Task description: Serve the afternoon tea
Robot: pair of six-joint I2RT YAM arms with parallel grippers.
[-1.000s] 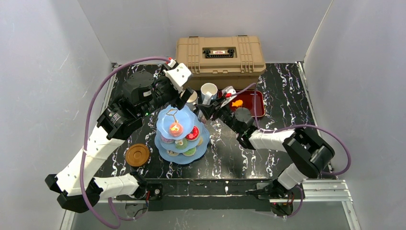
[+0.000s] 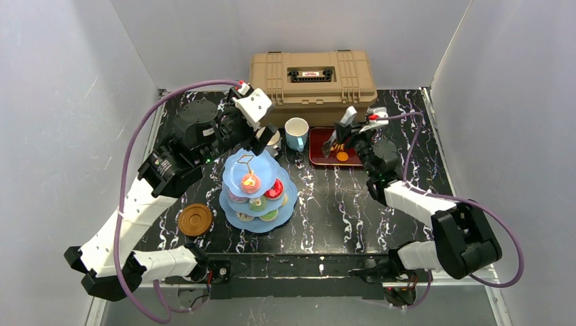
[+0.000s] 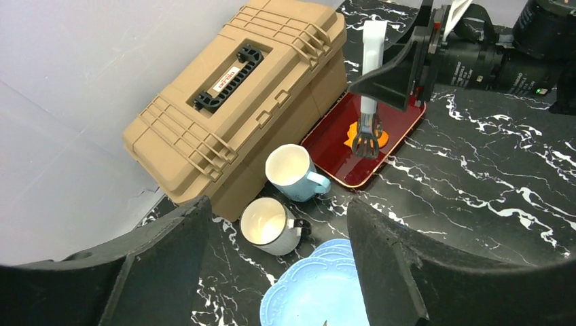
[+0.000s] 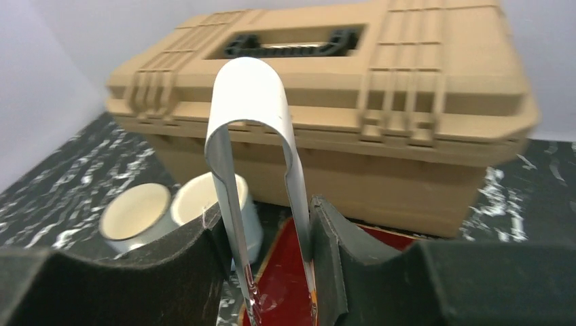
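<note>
My right gripper (image 2: 348,134) is shut on white tongs (image 3: 372,51), whose ends point down over the red tray (image 3: 331,146). Orange pieces (image 3: 382,140) lie in that tray, behind the tongs' head; nothing shows clearly between the tong ends. In the right wrist view the tongs' white bend (image 4: 250,81) rises between the fingers. My left gripper hangs over the far left part of the table, fingers apart and empty. Near it stands a blue three-tier stand (image 2: 233,168) bearing cakes. A blue mug (image 3: 314,182) and a white mug with dark handle (image 3: 280,239) stand behind the stand.
A big tan case (image 2: 312,85) fills the back, right behind the mugs and tray. A round brown lid (image 2: 195,220) lies left of the stand. The front right of the marbled black table (image 2: 339,210) is clear.
The right arm has carried the tongs rightward, from beside the cake stand and mugs to over the red tray. The left arm has kept still.
</note>
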